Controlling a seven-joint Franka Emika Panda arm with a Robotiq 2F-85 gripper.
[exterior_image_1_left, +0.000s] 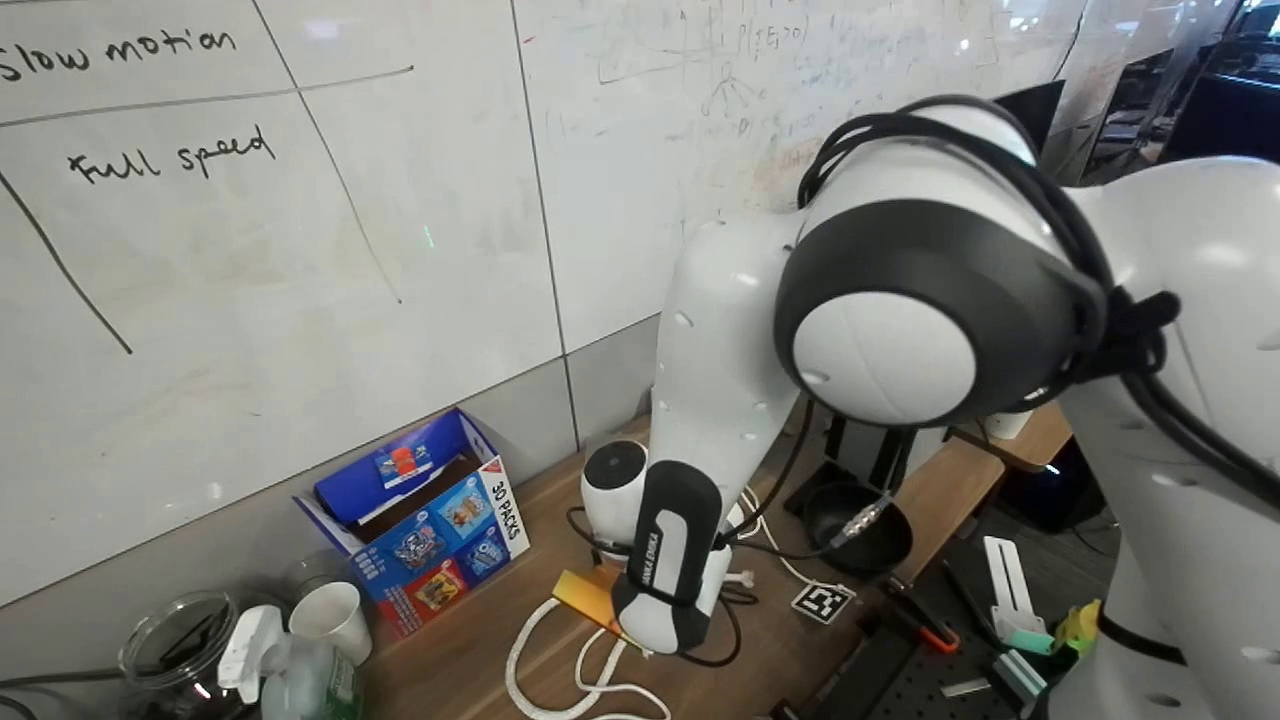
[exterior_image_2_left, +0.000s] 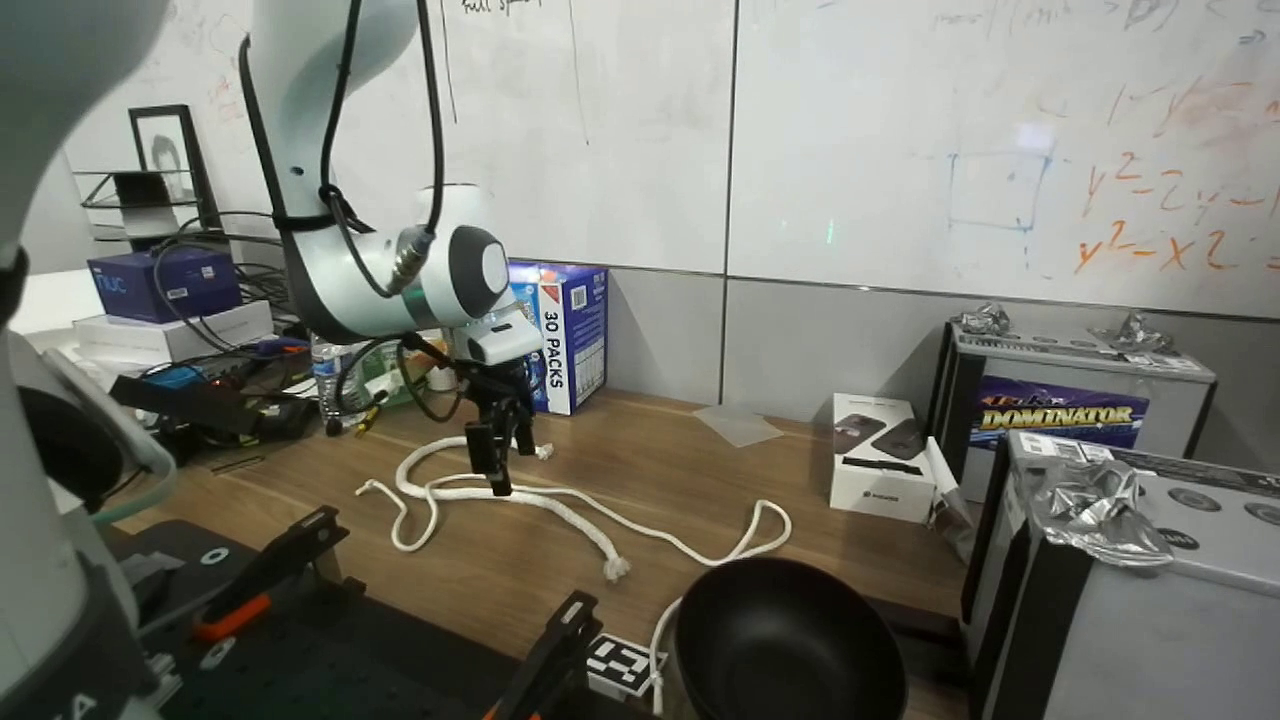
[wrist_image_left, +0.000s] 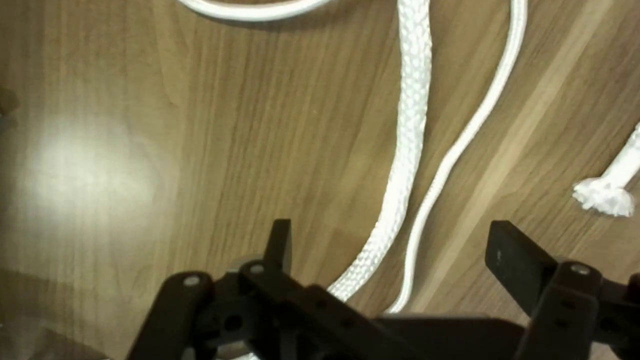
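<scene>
A thick white braided rope (exterior_image_2_left: 551, 497) lies in a bend on the wooden table. A thinner white cord (exterior_image_2_left: 644, 529) runs beside and across it. My gripper (exterior_image_2_left: 495, 470) hangs low over the rope, pointing down. In the wrist view the gripper is open. The thick rope (wrist_image_left: 408, 120) and the thin cord (wrist_image_left: 459, 147) both pass through the space below and between its fingers, and neither is gripped. One frayed rope end (wrist_image_left: 604, 195) shows at the right, outside the fingers.
A black bowl (exterior_image_2_left: 786, 648) and a printed marker tag (exterior_image_2_left: 624, 664) are at the front. Behind the arm stands a blue snack box (exterior_image_2_left: 573, 342). A white phone box (exterior_image_2_left: 882, 456) and grey metal cases (exterior_image_2_left: 1104, 588) occupy the right. Bare table (exterior_image_2_left: 672, 450) shows behind the rope.
</scene>
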